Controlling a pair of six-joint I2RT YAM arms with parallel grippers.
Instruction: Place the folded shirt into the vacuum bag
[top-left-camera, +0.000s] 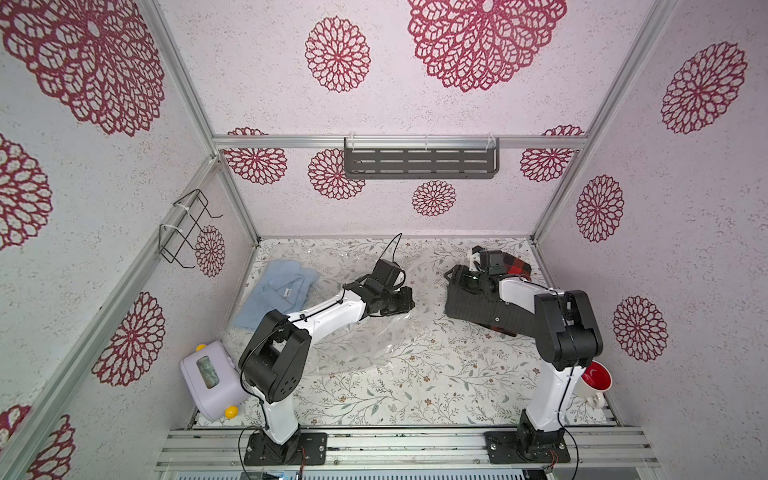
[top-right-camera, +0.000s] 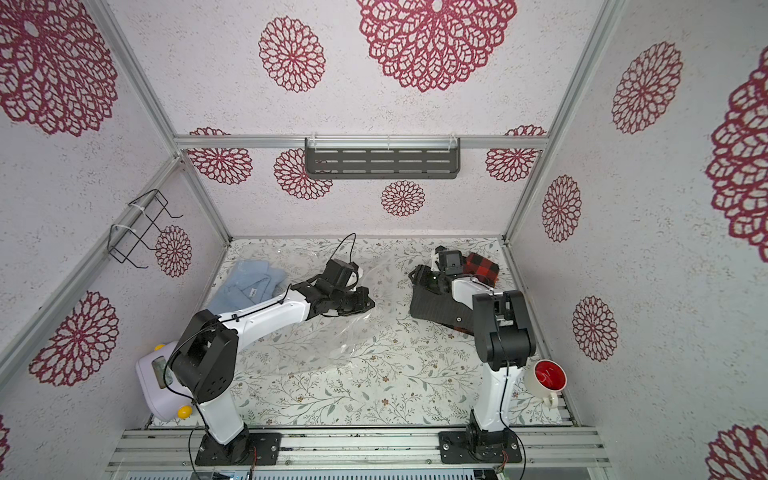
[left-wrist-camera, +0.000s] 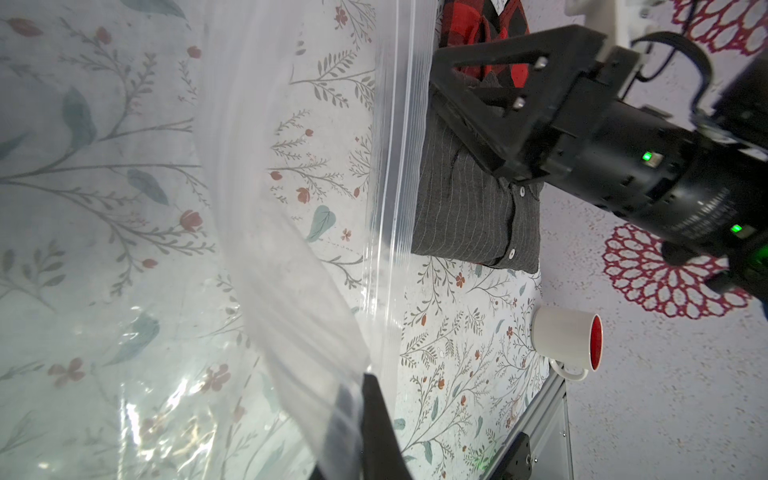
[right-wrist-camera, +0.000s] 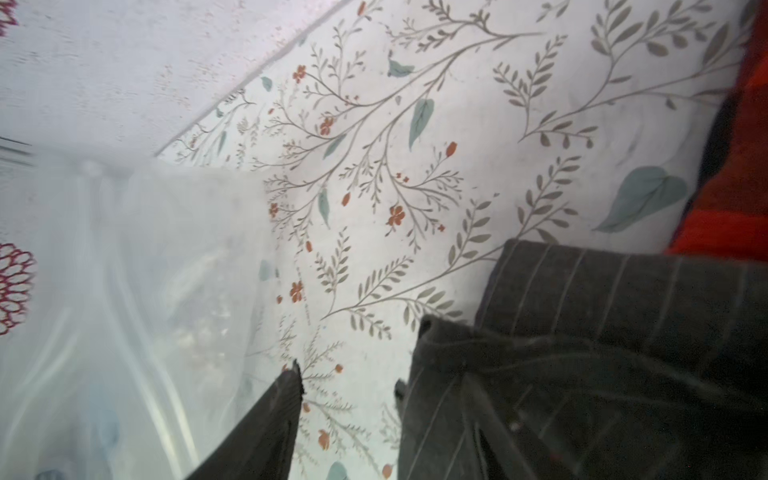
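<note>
A folded dark grey pinstriped shirt lies on the right side of the table. The clear vacuum bag spreads over the middle and left. My left gripper is shut on the bag's film near its mouth, and the zip strip rises toward the shirt in the left wrist view. At the shirt's left edge, my right gripper stands part open. One of its fingers is over bare cloth, while the other overlaps the grey fabric. Whether that finger touches the shirt, I cannot tell.
A red-and-black checked garment shows behind and under the grey shirt. Folded blue clothing lies at the left, beside or under the film. A lilac toaster-like box and a red-lined mug stand at the front corners. The front middle is clear.
</note>
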